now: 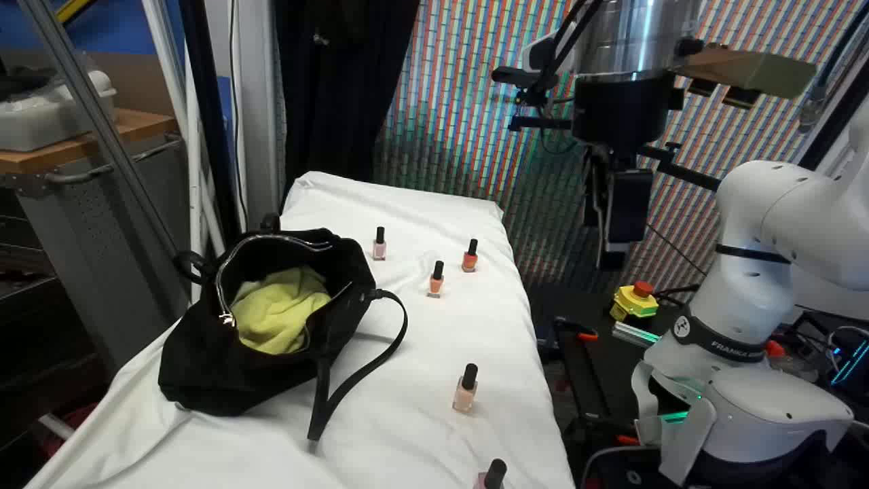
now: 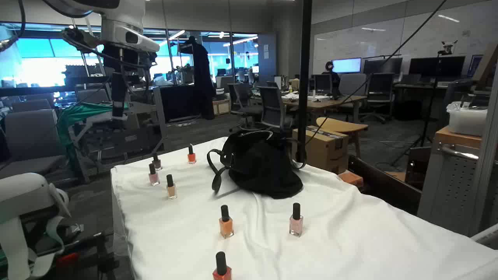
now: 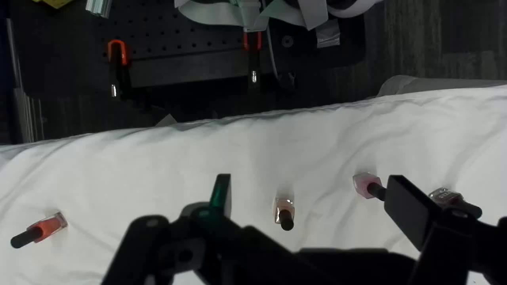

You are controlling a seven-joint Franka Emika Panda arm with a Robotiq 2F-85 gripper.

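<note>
My gripper is open and empty, hanging high over the white-covered table. In the wrist view, a peach nail polish bottle (image 3: pixel 284 209) appears between the spread fingers, far below them. A pink bottle (image 3: pixel 366 184) and a dark-capped clear-based bottle (image 3: pixel 444 195) show near the right finger; an orange-red one (image 3: pixel 49 228) lies far left in view. A black bag (image 1: pixel 244 379) stands with its top open, a yellow-green cloth (image 1: pixel 281 310) inside. Nearer the bag are a pale pink bottle (image 2: pixel 296 226), an orange bottle (image 2: pixel 227 227) and a red-orange bottle (image 1: pixel 470 261).
The bag's strap (image 1: pixel 358 376) loops onto the white sheet (image 2: pixel 373 242). Another red bottle (image 2: pixel 192 158) stands at the table's far end in exterior view 2. Clamps (image 3: pixel 118 52) and the robot base lie beyond the table edge. Bare sheet separates the bottles.
</note>
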